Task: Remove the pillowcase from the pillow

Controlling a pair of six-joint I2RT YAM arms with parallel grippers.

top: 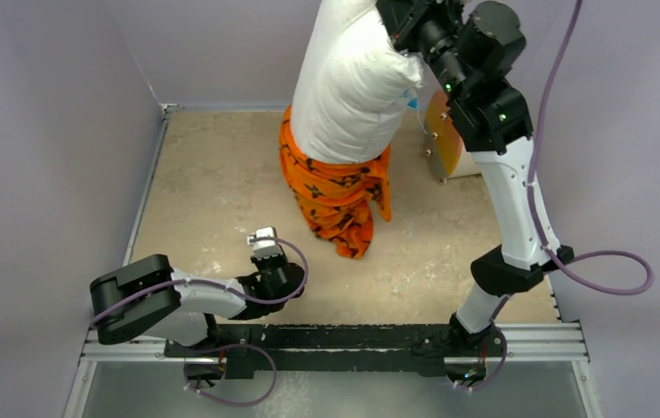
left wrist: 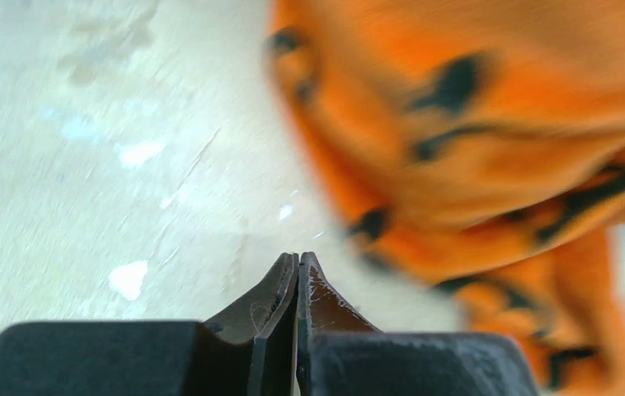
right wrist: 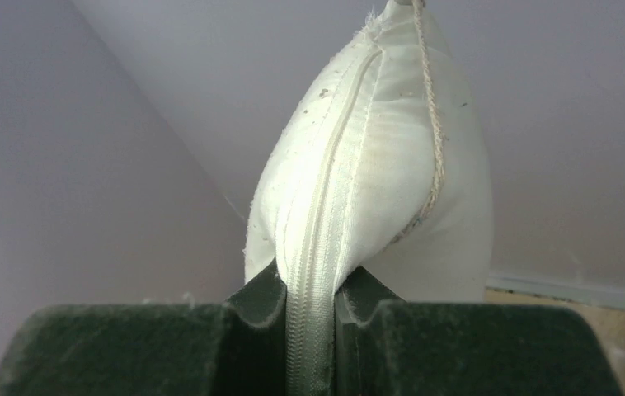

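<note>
The white pillow (top: pixel 344 96) is held up high at the back, with my right gripper (top: pixel 400 30) at its upper corner. In the right wrist view, that gripper is shut on the pillow's zippered edge (right wrist: pixel 334 157). The orange pillowcase (top: pixel 331 205) with a dark print hangs round the pillow's lower end and bunches down over the floor. My left gripper is shut with nothing between its fingers, low at the front left, apart from the pillowcase (left wrist: pixel 491 165).
A yellow-sided object (top: pixel 453 139) stands at the right back, behind the right arm. Grey walls enclose the board floor (top: pixel 187 174), whose left part is clear.
</note>
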